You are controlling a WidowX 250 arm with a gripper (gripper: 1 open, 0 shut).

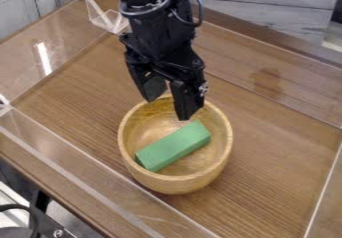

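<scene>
A light wooden bowl (pixel 147 177) sits on the wooden table near the front centre, with a green rectangular block (pixel 173 145) lying inside it. My black gripper (pixel 166 102) hangs over the back part of the bowl, behind the block, its dark fingers pointing down and apart. It is open, with nothing seen held between them. The back of the bowl is partly hidden by the gripper.
The wooden table (pixel 267 102) is clear to the right and left of the bowl. A pale board runs along the back edge. A black cable lies at the lower left corner.
</scene>
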